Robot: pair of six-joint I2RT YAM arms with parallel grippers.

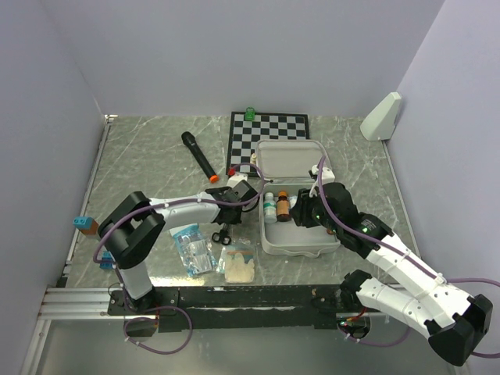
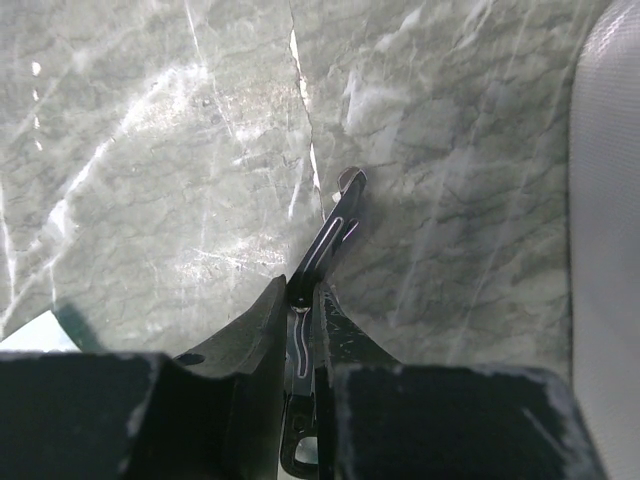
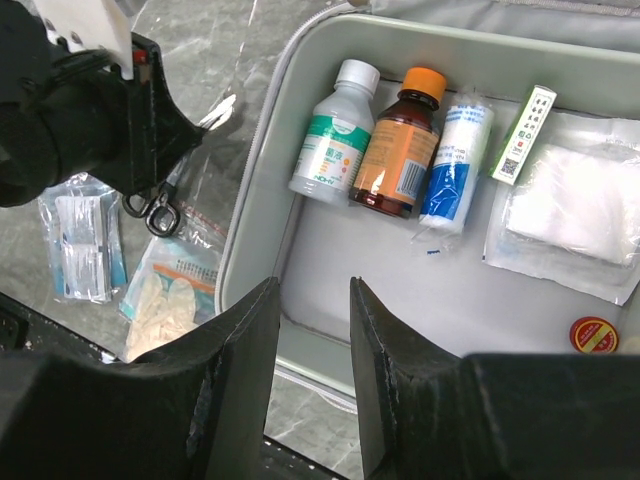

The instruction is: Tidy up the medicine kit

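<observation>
The open medicine box holds a white bottle, a brown bottle, a wrapped roll, a small carton, a gauze pack and a red tin. Left of it, my left gripper has its fingers round scissors lying along them; whether it grips them firmly is unclear. My right gripper hangs open over the box, empty.
Plastic packets and a bag of gloves lie left of the box. A microphone, checkerboard and box lid are farther back.
</observation>
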